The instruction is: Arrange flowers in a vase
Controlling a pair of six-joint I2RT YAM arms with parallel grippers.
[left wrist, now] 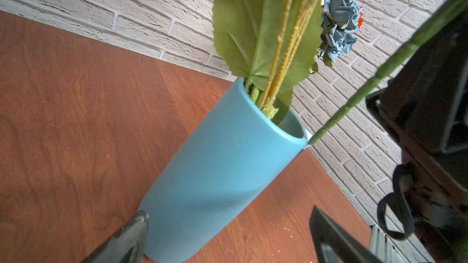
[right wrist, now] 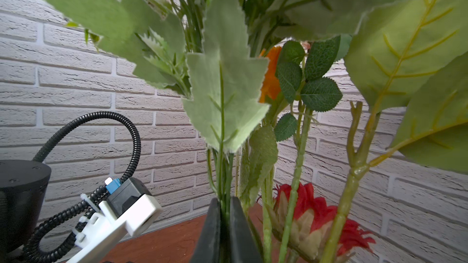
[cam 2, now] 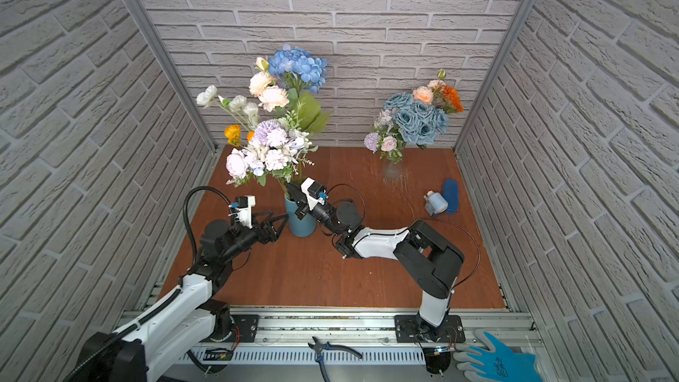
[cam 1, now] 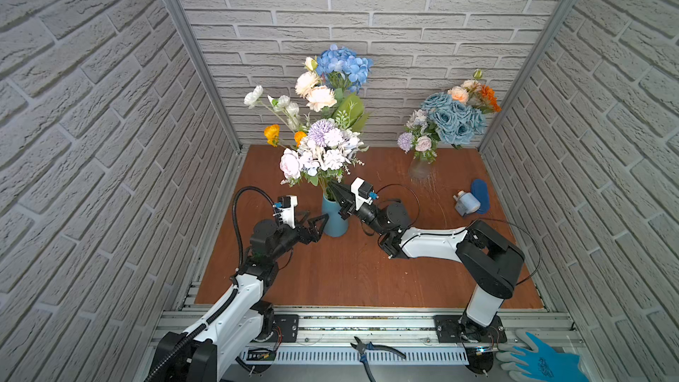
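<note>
A light-blue vase (left wrist: 209, 165) holds a tall bouquet (cam 1: 321, 141) of white, pink, purple, yellow and blue flowers, left of the table's middle. My right gripper is shut among the stems above the vase rim, around thin green stems that rise between its fingertips. My left gripper (cam 1: 319, 220) stands open beside the vase on its left side, its fingertips low in the left wrist view with nothing between them. A red flower (right wrist: 312, 209) shows low among the stems in the right wrist view.
A second bouquet (cam 1: 449, 116) in a clear vase stands at the back right. A white object (cam 1: 466, 203) and a blue oval piece (cam 1: 479, 196) lie at the right. Pliers (cam 1: 375, 350) and a blue glove (cam 1: 537, 360) lie off the front edge. The table's front middle is clear.
</note>
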